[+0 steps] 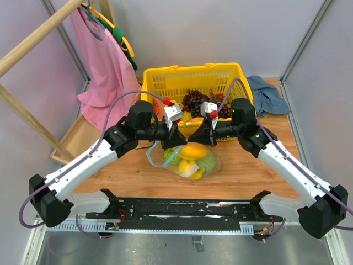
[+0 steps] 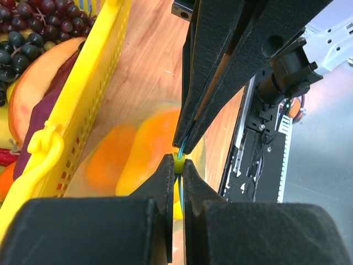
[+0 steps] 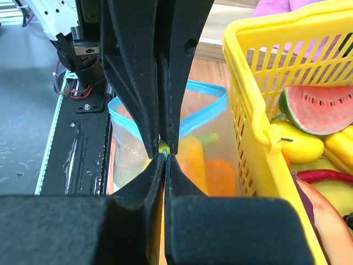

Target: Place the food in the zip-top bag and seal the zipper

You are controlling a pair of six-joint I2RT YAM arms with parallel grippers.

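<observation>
The clear zip bag (image 1: pixel 193 165) holds several produce pieces, including an orange-yellow one (image 3: pixel 190 165), and stands before the basket. Its blue zipper band (image 3: pixel 204 110) loops at the top. My left gripper (image 1: pixel 175 142) is shut on the zipper at a small yellow-green piece, probably the slider. My right gripper (image 1: pixel 196 139) is shut right beside it at the zipper; the blue strip runs to its fingertips, but whether it is pinched there cannot be told.
A yellow basket (image 1: pixel 165 83) with grapes, watermelon and other produce stands close behind both grippers. A blue cloth (image 1: pixel 267 96) lies at right, a pink garment (image 1: pixel 105 83) hangs at left. Bare wood shows either side of the bag.
</observation>
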